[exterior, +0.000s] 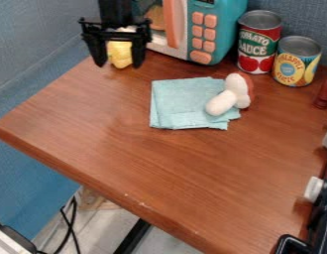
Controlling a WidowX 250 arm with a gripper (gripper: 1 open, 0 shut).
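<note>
My black gripper (116,52) hangs at the back left of the wooden table (140,169), its fingers spread open around a yellow object (123,56) beside the toy microwave (209,30). Whether it touches the yellow object I cannot tell. A white-and-pink object (230,94) lies on a folded light blue cloth (179,109) right of the gripper.
A tomato can (258,45), a second can (296,63) and a small red bottle (324,96) stand at the back right. Black equipment (309,213) is at the right edge. The front and left of the tabletop are otherwise clear.
</note>
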